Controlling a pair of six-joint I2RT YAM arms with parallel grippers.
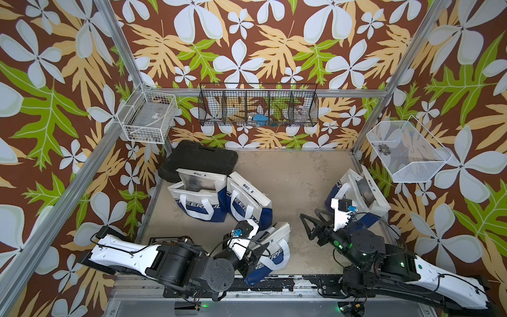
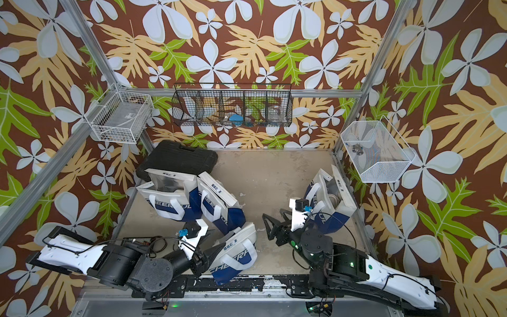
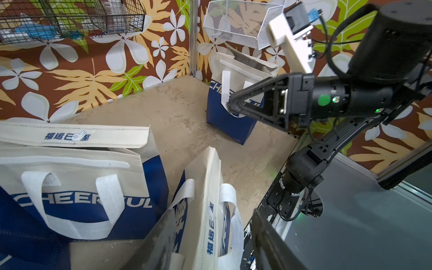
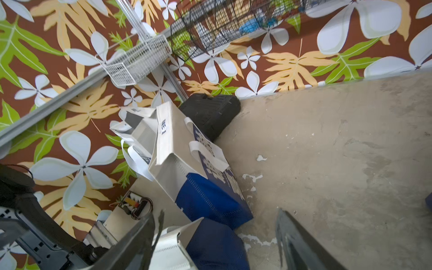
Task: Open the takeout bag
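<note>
Several blue-and-cream CHEERFUL takeout bags with white handles stand on the table. The front one (image 1: 269, 261) sits at the near edge, centre. My left gripper is over it, fingers apart on either side of its upright cream flap (image 3: 202, 202), with a white handle (image 3: 229, 193) just right of the flap; contact is unclear. My right gripper (image 2: 273, 224) stands open above bare table between the front bag and the right bag (image 2: 332, 211), nothing between its fingers.
Two more bags (image 1: 198, 200) stand at the left, before a black case (image 1: 198, 158). Wire baskets (image 2: 232, 105) hang at the back and sides. The middle-back of the table (image 1: 295, 179) is clear.
</note>
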